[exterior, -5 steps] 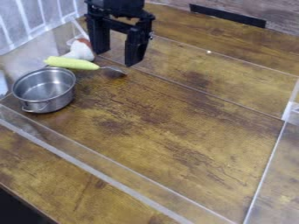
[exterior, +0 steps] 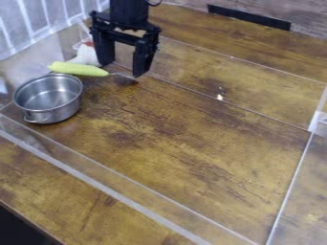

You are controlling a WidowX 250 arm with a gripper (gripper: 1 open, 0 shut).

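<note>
My black gripper (exterior: pixel 125 50) hangs at the top left over the wooden table, open, with nothing seen between its fingers. Below it and to the left lies a yellow-green elongated object (exterior: pixel 76 69), resembling a toy corn or vegetable. A steel pot (exterior: pixel 49 105) stands at the left of the table. A white object (exterior: pixel 84 53), partly hidden and unclear, is behind the yellow-green one. Below the gripper, a small dark or metal item beside the yellow-green object is too small to tell.
The wooden table (exterior: pixel 192 163) is clear across its middle and right. A pale barrier runs along the back left, and thin clear edges or strips cross the surface.
The gripper has shifted slightly to the left compared with a second ago. The objects on the table look unchanged.
</note>
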